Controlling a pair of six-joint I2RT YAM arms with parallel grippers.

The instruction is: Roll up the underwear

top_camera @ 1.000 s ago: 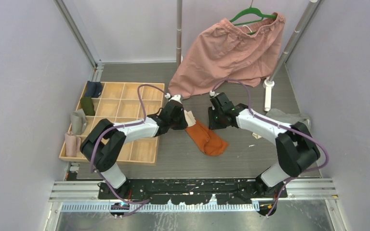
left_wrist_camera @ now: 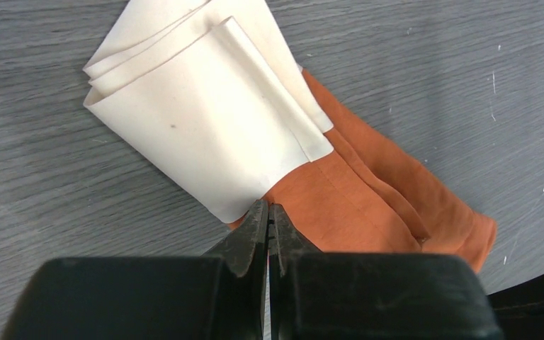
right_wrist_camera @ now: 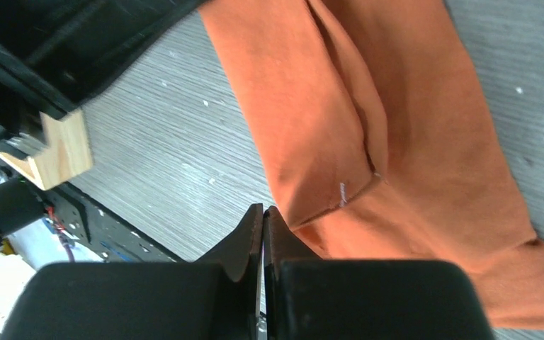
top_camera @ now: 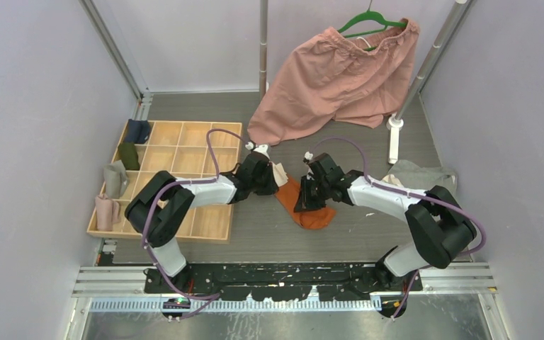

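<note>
An orange underwear [top_camera: 315, 219] with a cream waistband [left_wrist_camera: 198, 120] lies folded lengthwise on the grey table, its waistband end toward the back. My left gripper is shut right at the border of waistband and orange cloth, near one long edge; nothing clearly shows between its fingers. My right gripper is shut over the lower part of the underwear, at the fold's edge; whether cloth is between its fingertips is hard to see.
A wooden grid box [top_camera: 209, 227] with rolled garments in its left compartments stands at left. Pink shorts [top_camera: 326, 85] on a green hanger are at the back; grey cloth [top_camera: 425, 177] lies at right. The front table is clear.
My right gripper has moved toward the front, from beside the underwear to over its lower part. The left arm has shifted slightly.
</note>
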